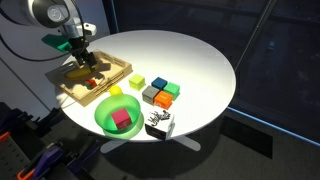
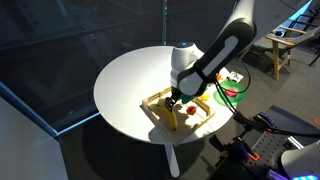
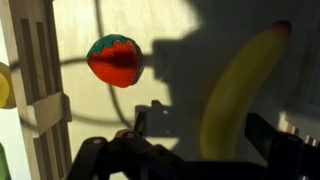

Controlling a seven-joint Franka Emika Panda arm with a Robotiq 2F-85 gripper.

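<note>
In the wrist view my gripper is open, its dark fingers wide apart above a wooden tray. A yellow banana [image 3: 242, 82] lies beneath it, its lower part in line with the gap, closer to the right finger. To the upper left sits a toy strawberry [image 3: 115, 62], red with a green top. From exterior view 1, the gripper [image 1: 88, 62] hangs low over the tray [image 1: 118, 72], with the banana [image 1: 77, 72] just beside it. Exterior view 2 also has the banana [image 2: 172, 118] and the strawberry [image 2: 191, 110] inside the tray.
Past the tray on the round white table [image 1: 180, 55] stand a green bowl [image 1: 105, 103] holding a red block [image 1: 121, 119], a yellow lemon-like item [image 1: 116, 91], several coloured blocks and a black-and-white box [image 1: 159, 124]. The table's far side is clear.
</note>
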